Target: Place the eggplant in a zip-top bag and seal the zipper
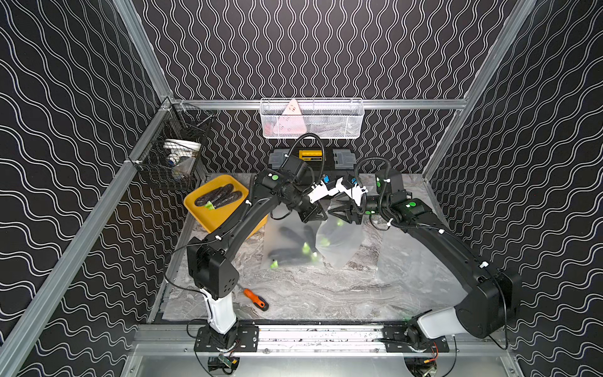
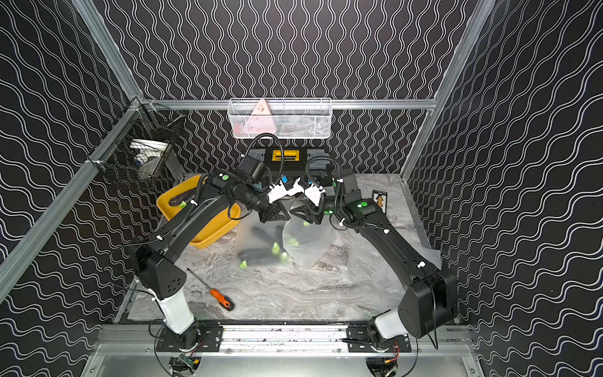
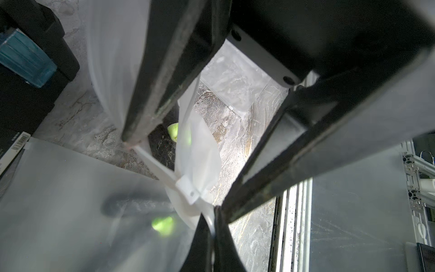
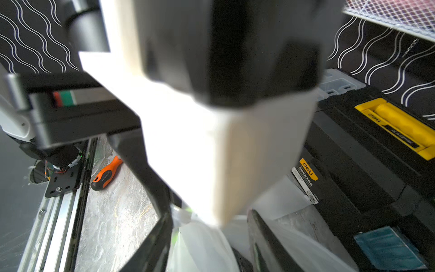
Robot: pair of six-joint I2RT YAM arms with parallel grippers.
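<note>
My left gripper [image 1: 316,213] is shut on the white top edge of a translucent zip bag [image 1: 338,242], with a slider [image 3: 188,188] beside its fingertips in the left wrist view. An eggplant with a green stem [image 3: 174,131] shows dimly inside. My right gripper [image 2: 300,215] is open at the bag's top, just right of the left one, its fingers either side of the white plastic in the right wrist view. Another frosted bag [image 1: 282,238] holding several eggplants lies beneath to the left.
A yellow tray [image 1: 220,223] with eggplants is at left, an orange screwdriver [image 1: 254,298] at the front left. A black toolbox [image 4: 344,158] stands behind the bags, below a mesh basket [image 1: 333,122]. More translucent plastic [image 1: 414,270] lies at the right.
</note>
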